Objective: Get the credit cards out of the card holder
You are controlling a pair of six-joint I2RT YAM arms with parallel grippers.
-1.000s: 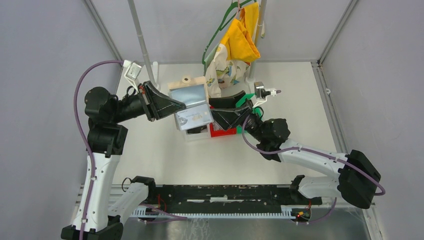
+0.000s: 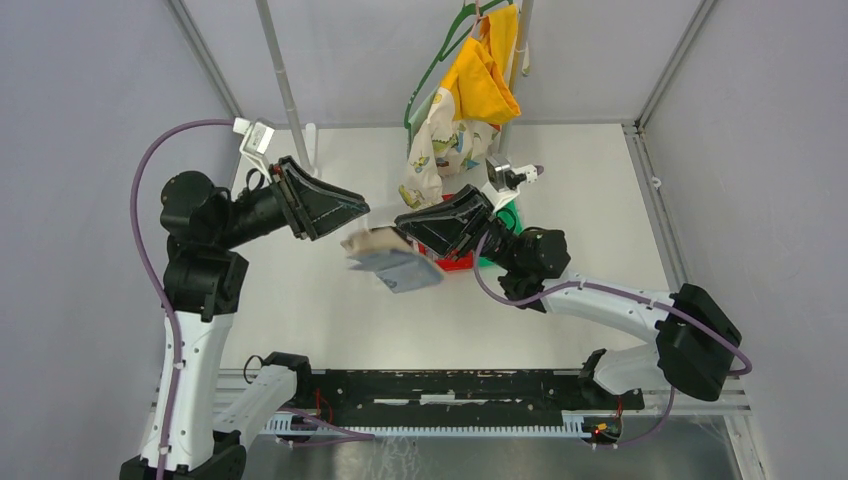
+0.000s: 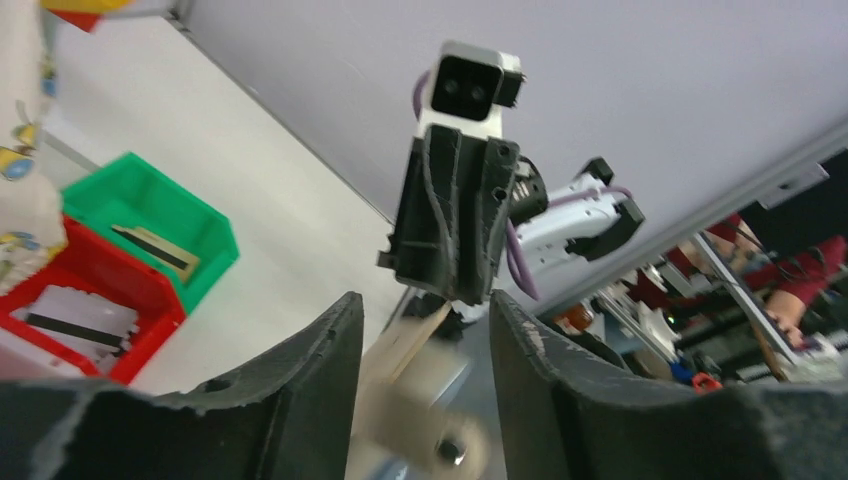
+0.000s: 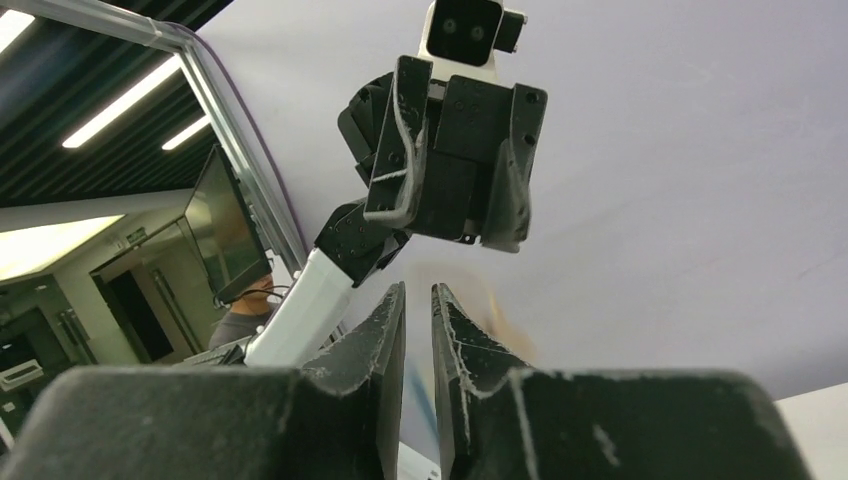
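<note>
The card holder, beige with pale blue sleeves, is blurred between and below my grippers in the top view, apparently falling. My left gripper stands open above its upper left, with nothing between the fingers; in the left wrist view a blurred beige shape is beyond them. My right gripper is at the holder's upper right, its fingertips partly apart with a narrow gap in the right wrist view; no card can be made out between them.
A red bin and a green bin sit behind the right gripper, under hanging clothes on hangers. The table is clear at left, right and front.
The holder has left the left gripper, dropping and tilting into a blur. The left gripper moved slightly left; the right gripper came leftward toward the holder a second ago to now.
</note>
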